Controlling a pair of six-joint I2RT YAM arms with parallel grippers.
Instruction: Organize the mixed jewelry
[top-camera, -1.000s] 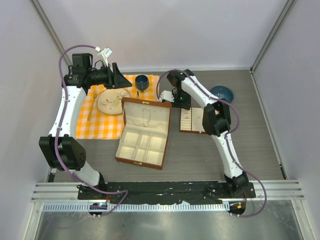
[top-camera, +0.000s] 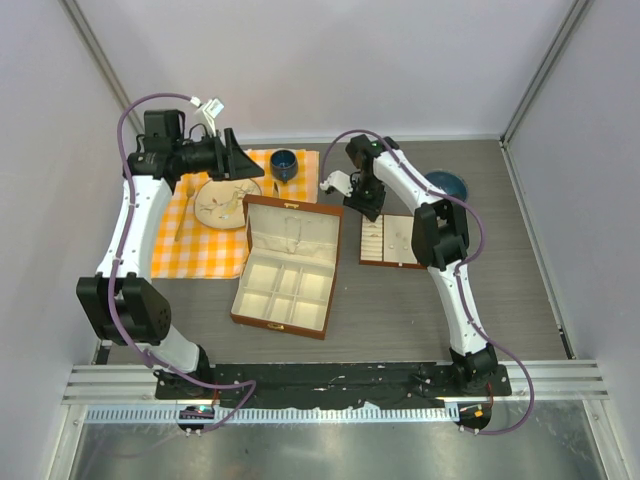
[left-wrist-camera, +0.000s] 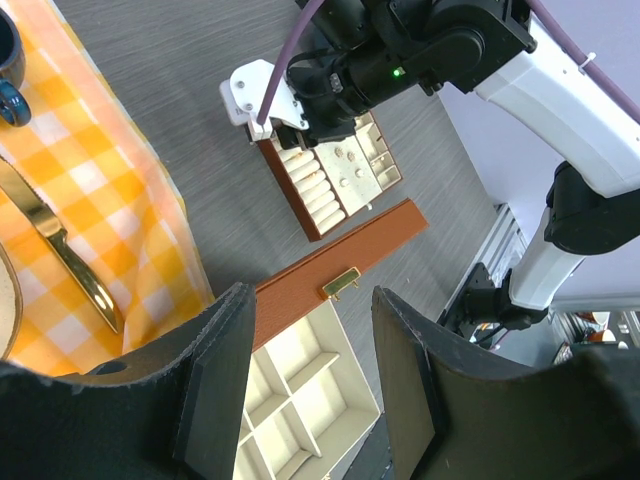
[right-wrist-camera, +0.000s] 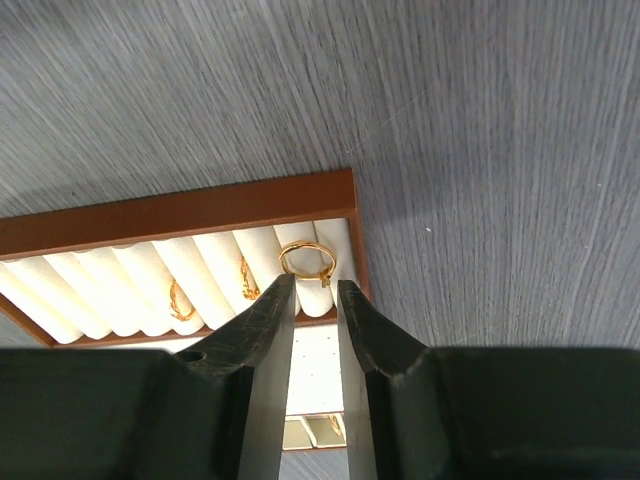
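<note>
A wooden ring tray (top-camera: 385, 262) with cream rolls sits at right of the table. In the right wrist view its rolls (right-wrist-camera: 95, 290) hold a gold ring (right-wrist-camera: 308, 244) near the end and smaller gold pieces (right-wrist-camera: 175, 306). My right gripper is over that end, its narrowly parted fingertips just below the ring; whether they touch it is unclear. My left gripper hangs open and empty at upper left, near a plate (top-camera: 214, 211) with small items. An open jewelry box (top-camera: 285, 290) with empty-looking compartments stands at centre.
A yellow checked cloth (top-camera: 205, 258) carries a dark mug (top-camera: 283, 166) and gold cutlery (left-wrist-camera: 78, 270). A blue bowl (top-camera: 452, 182) stands behind the ring tray. The front right of the table is clear.
My right arm has shifted slightly to the right over the ring tray. The left arm and the objects show no clear change.
</note>
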